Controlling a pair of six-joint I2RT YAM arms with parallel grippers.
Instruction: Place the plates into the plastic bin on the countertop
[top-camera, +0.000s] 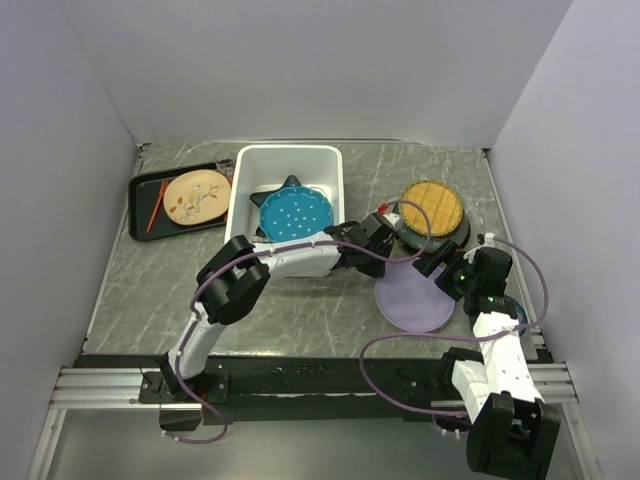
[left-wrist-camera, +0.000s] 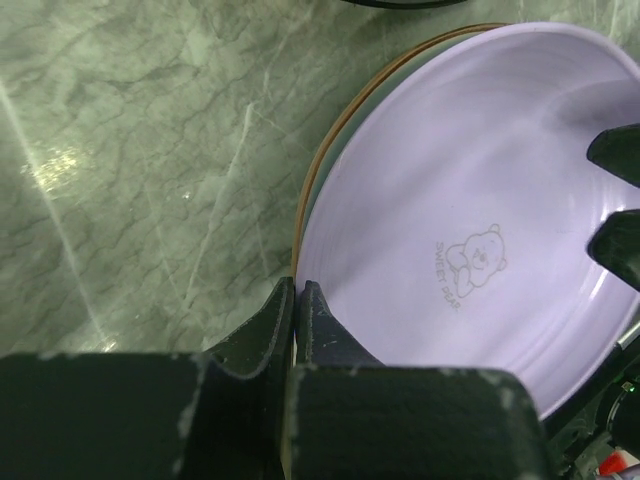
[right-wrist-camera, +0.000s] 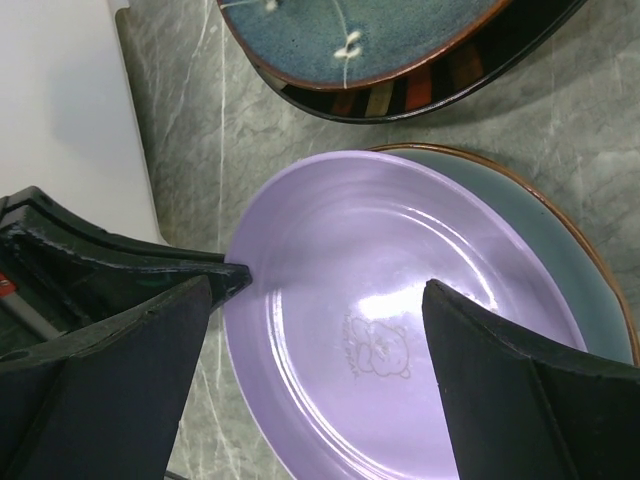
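The purple plate (top-camera: 410, 312), printed with a bear, lies over a grey-green plate (right-wrist-camera: 598, 312) with a brown rim. At its left edge my left gripper is shut on the purple plate's rim; whether the lower plate is pinched too, I cannot tell. Over the plate's other side, my right gripper stands open, nothing between its fingers. Left of the left gripper is the white plastic bin (top-camera: 290, 152), holding a blue dotted plate (top-camera: 296, 214) and a dark star-shaped piece.
Behind the purple plate stands a stack topped by a yellow plate (top-camera: 432, 207); a blue plate (right-wrist-camera: 350, 40) and a striped dark dish show near there. A black tray (top-camera: 148, 188) with a floral plate (top-camera: 197, 196) sits at the far left. Countertop (top-camera: 290, 325) before the bin is clear.
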